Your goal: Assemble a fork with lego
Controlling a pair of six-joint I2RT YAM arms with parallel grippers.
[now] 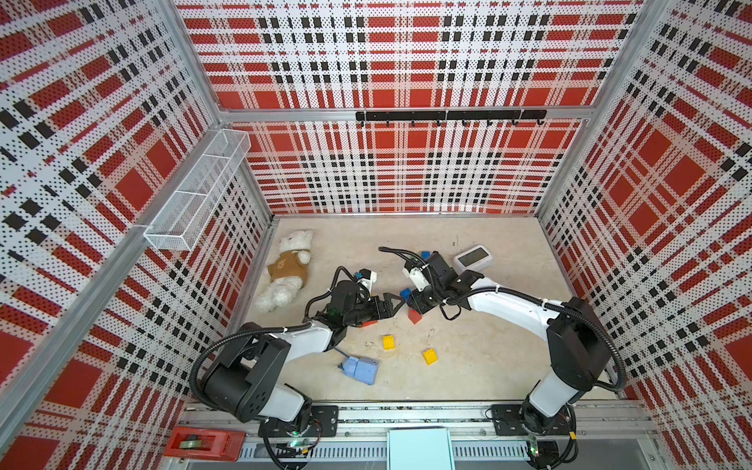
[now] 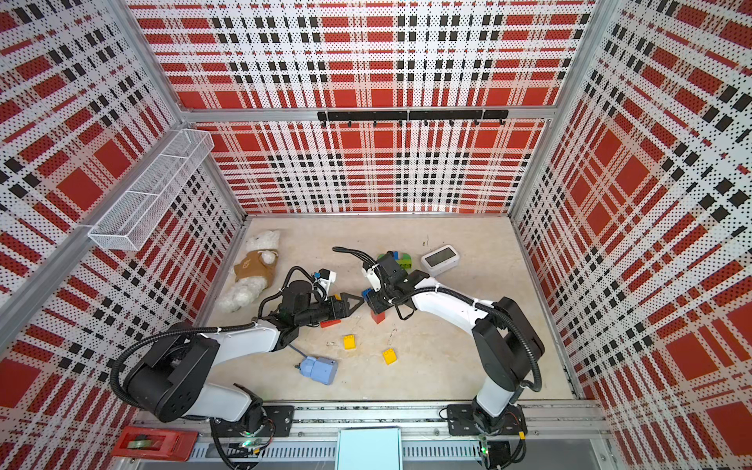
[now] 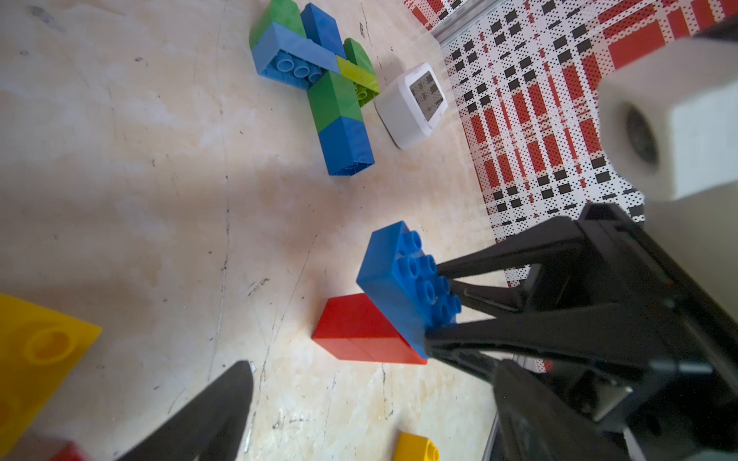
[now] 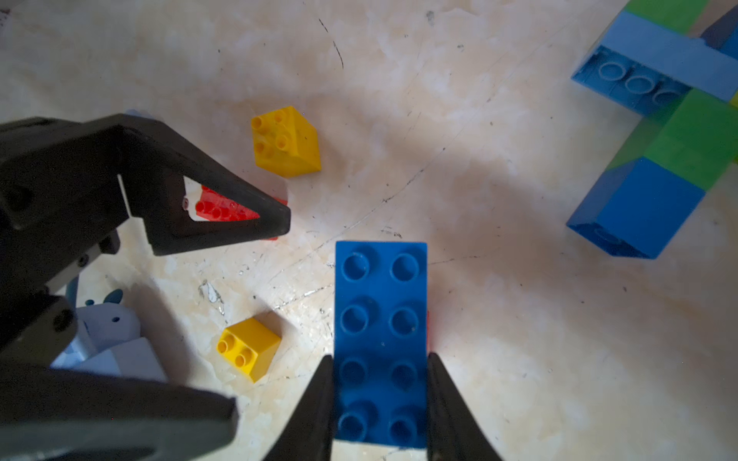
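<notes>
My right gripper is shut on a blue brick (image 4: 381, 307), its studs facing the wrist camera. Against the far side of this blue brick in the left wrist view is a red brick (image 3: 369, 330); whether the two are joined I cannot tell. Left of them, my left gripper stands open, nothing between its fingers. A joined piece of light blue (image 3: 296, 53), green (image 3: 333, 100) and blue (image 3: 346, 146) bricks lies farther back on the table. Another red brick (image 4: 223, 206) shows partly behind the left gripper.
Yellow bricks (image 1: 388, 342) (image 1: 430, 356) lie in front of the grippers. A blue toy (image 1: 359, 369) sits at the front left, a plush bear (image 1: 288, 270) at the back left. A white clock (image 1: 473, 258) stands behind the right arm. The right table side is mostly clear.
</notes>
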